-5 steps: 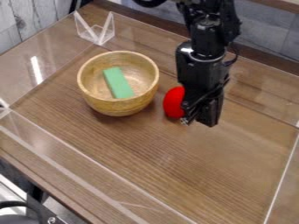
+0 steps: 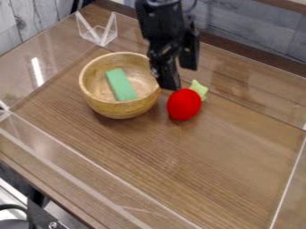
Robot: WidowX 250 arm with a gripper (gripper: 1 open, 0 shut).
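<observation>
My black gripper [image 2: 166, 61] hangs over the back of the bowl area, its lower parts reaching down behind a red round object [image 2: 184, 105]; whether it is open or shut is unclear. A wooden bowl [image 2: 121, 109] holds a green block [image 2: 120, 83]. The red object sits just right of the bowl on the brown table [image 2: 149, 170]. A small pale green item [image 2: 199, 88] lies behind the red object.
A clear plastic item [image 2: 98, 29] stands at the back left. The table's right and front are largely bare. A black cable [image 2: 21, 213] shows at the lower left corner.
My gripper has moved up, back and left, away from in front of the red object, uncovering it and the pale green item.
</observation>
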